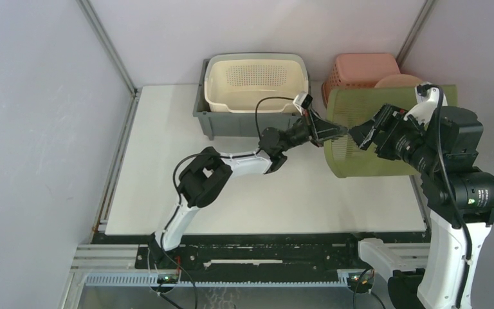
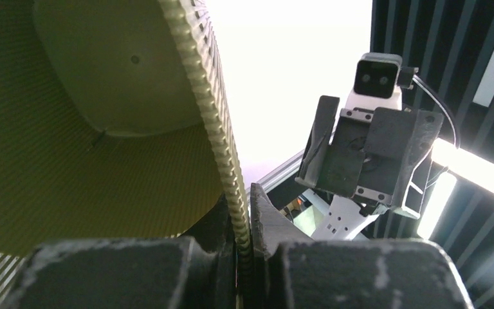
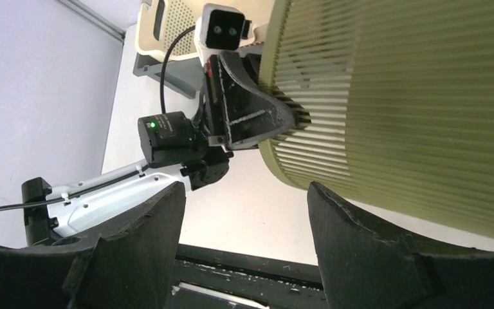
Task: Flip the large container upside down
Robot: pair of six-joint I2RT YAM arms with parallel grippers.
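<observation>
The large olive-green ribbed container (image 1: 359, 161) is tipped on its side at the right of the table. My left gripper (image 1: 334, 134) is shut on its rim; in the left wrist view the rim (image 2: 219, 129) runs between the fingers. The right wrist view shows the container's ribbed outside (image 3: 424, 109) close by my right gripper, which stands part open with nothing seen between its fingers. In the top view that gripper (image 1: 363, 134) hangs over the container.
A cream basket (image 1: 254, 96) sits in a grey bin (image 1: 231, 125) at the back. Pink baskets (image 1: 363, 64) stand at the back right, partly behind the container. The table's left and front middle (image 1: 148, 167) are bare.
</observation>
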